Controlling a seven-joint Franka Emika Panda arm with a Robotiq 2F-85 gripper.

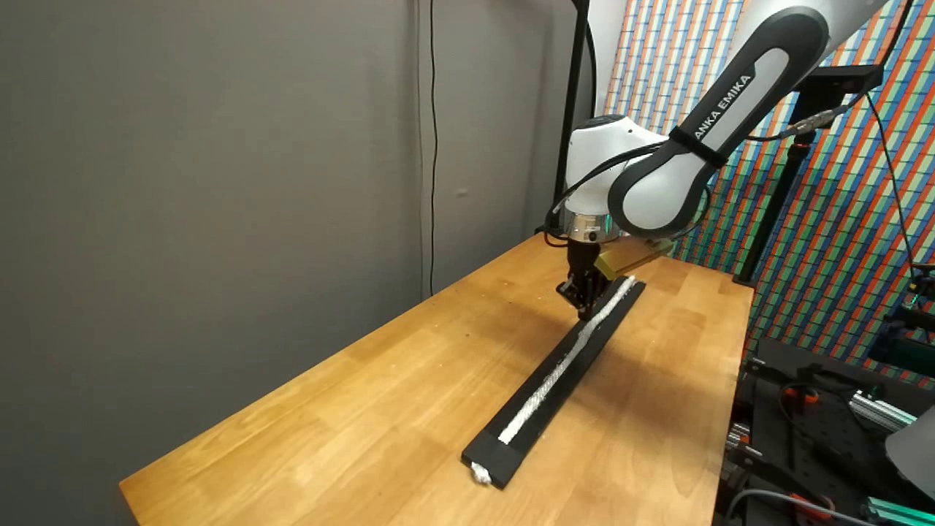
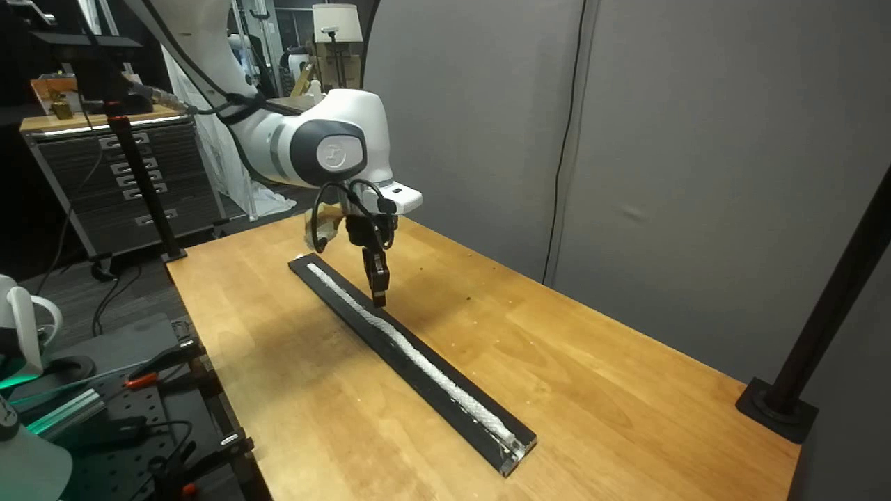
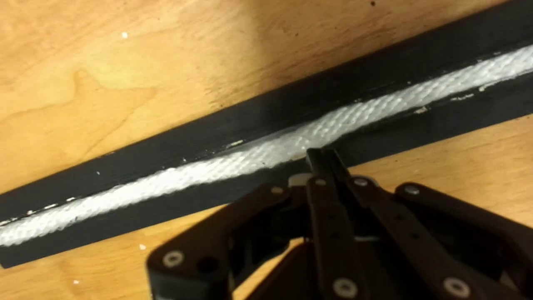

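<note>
A white braided rope point(image 1: 556, 375) runs lengthwise along a long black channel board point(image 1: 495, 443) on the wooden table. One knotted end pokes out at the near end in exterior view 1. Midway along, in the wrist view, the rope point(image 3: 215, 169) bends slightly out of line near my fingers. My gripper is shut, its fingertips together, with nothing showing between them. In exterior view 2 the gripper point(image 2: 379, 300) points down above the board, beside the rope point(image 2: 418, 360); a small gap to the board seems to show.
The table point(image 1: 350, 412) is clear on both sides of the board. A black post point(image 2: 798, 359) stands at the table's corner, and a grey wall point(image 1: 263, 175) borders one long side. A cart with tools point(image 2: 125, 417) is beside the other.
</note>
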